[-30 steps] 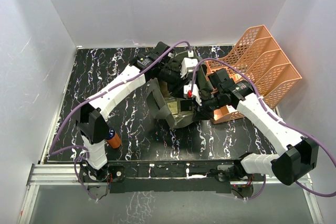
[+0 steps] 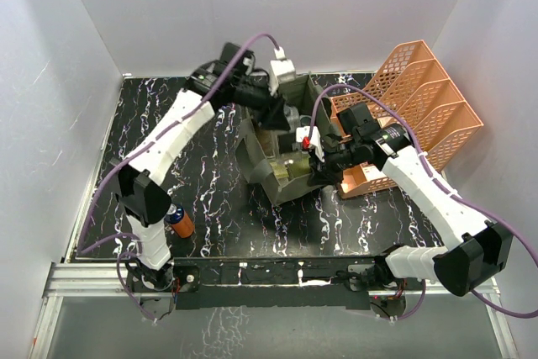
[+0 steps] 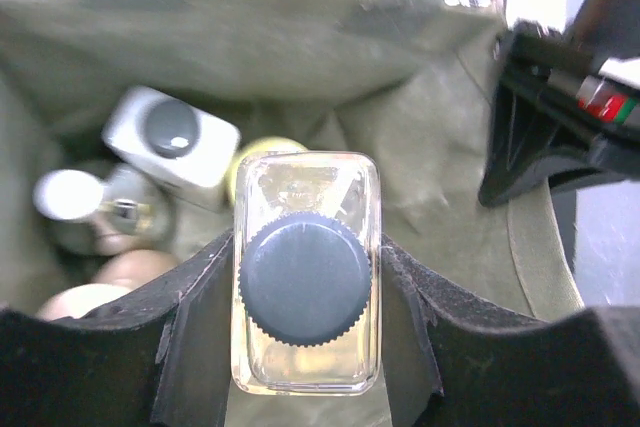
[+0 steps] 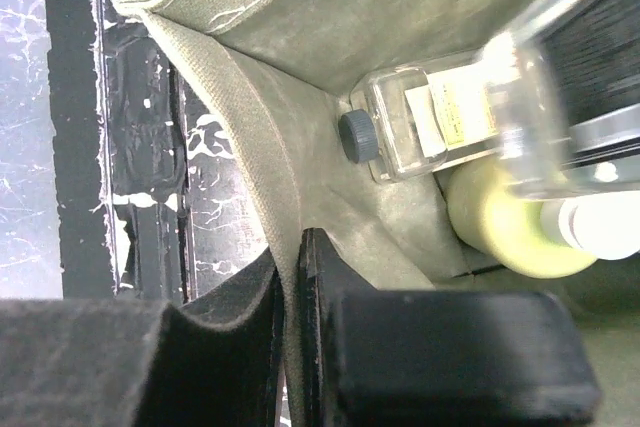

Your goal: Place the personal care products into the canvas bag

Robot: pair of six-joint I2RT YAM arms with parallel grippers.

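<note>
My left gripper is over the grey-green canvas bag, shut on a clear bottle with a ridged cap. My right gripper is shut on the bag's fabric rim at the right side. Inside the bag lie a clear bottle with a dark cap, a yellow container, a white container and other small items. An orange bottle stands on the table's front left.
A salmon perforated organiser stands right of the bag. The dark marble table has free room left of the bag.
My left gripper has moved up and to the left in the top view, uncovering more of the bag's inside. The right arm has barely moved.
</note>
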